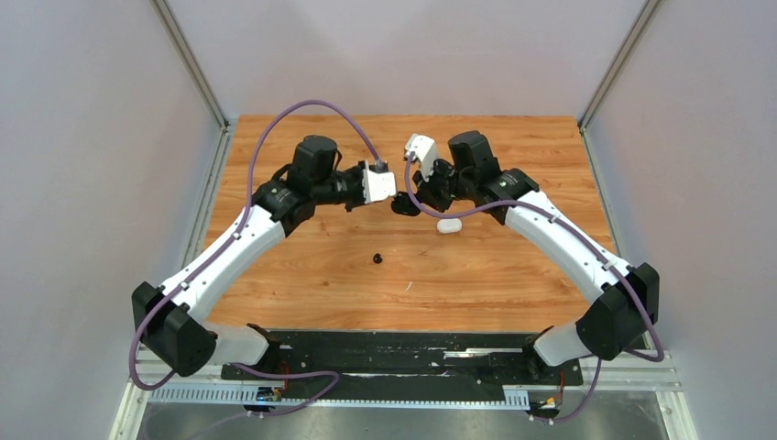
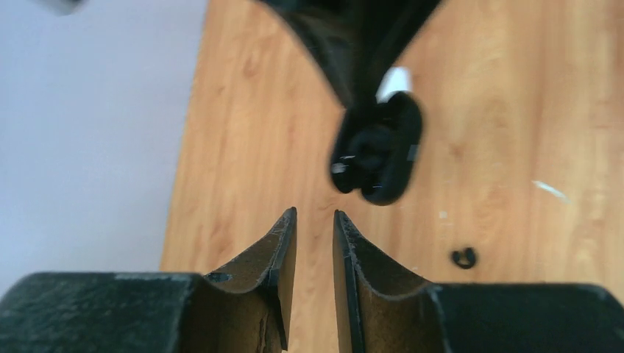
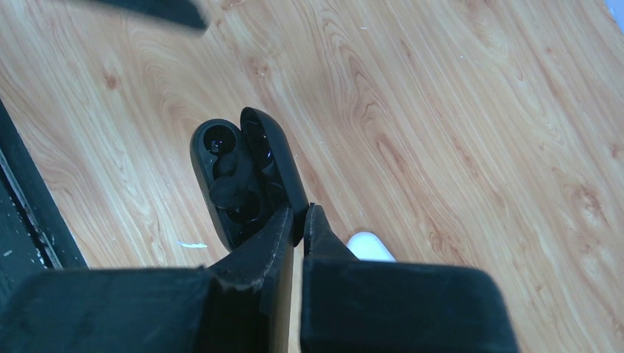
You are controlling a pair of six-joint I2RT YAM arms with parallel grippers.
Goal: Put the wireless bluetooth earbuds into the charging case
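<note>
My right gripper is shut on the open black charging case [image 3: 221, 176], holding it by the lid; a dark earbud [image 3: 228, 190] sits in the case body, though how fully seated I cannot tell. In the left wrist view the case [image 2: 377, 154] hangs blurred beyond my left gripper, whose fingertips stand a little apart with nothing between them. A small black earbud [image 1: 377, 258] lies on the table below the arms, also seen in the left wrist view [image 2: 463, 257].
A white oblong object [image 1: 449, 225] lies on the table right of centre, and a thin white sliver [image 1: 409, 285] nearer the front. The wooden table [image 1: 302, 275] is otherwise clear, bordered by walls and a dark front edge.
</note>
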